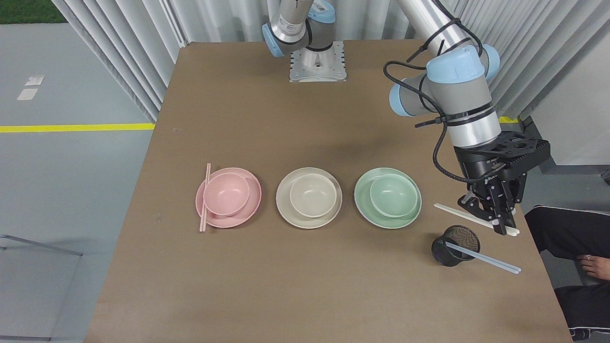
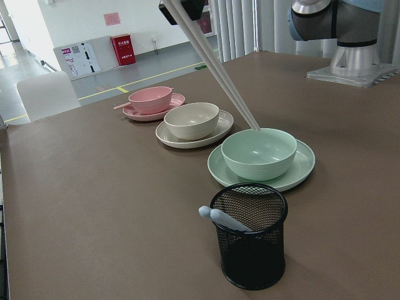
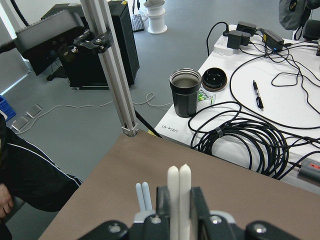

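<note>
My gripper (image 1: pixel 497 208) hangs over the right edge of the table, shut on white chopsticks (image 1: pixel 457 212), which also show steeply angled in the left view (image 2: pixel 209 62) and between the fingers in the wrist view (image 3: pixel 178 200). Below and nearer stands a black mesh cup (image 1: pixel 443 251) holding pale blue chopsticks (image 1: pixel 492 260). To the left are a green bowl (image 1: pixel 394 194) on a green plate (image 1: pixel 369 214), a cream bowl (image 1: pixel 313 194) on a cream plate (image 1: pixel 289 211), and a pink bowl (image 1: pixel 227 193) on a pink plate (image 1: pixel 240 217), with pink chopsticks (image 1: pixel 206 197) across its left side.
My own arm's base (image 1: pixel 317 68) is at the back of the table (image 1: pixel 257 286). A person's legs (image 1: pixel 554 228) are beside the right edge. In the wrist view a metal post (image 3: pixel 115 75) and a white side table with cables (image 3: pixel 270 95) appear. The near table area is clear.
</note>
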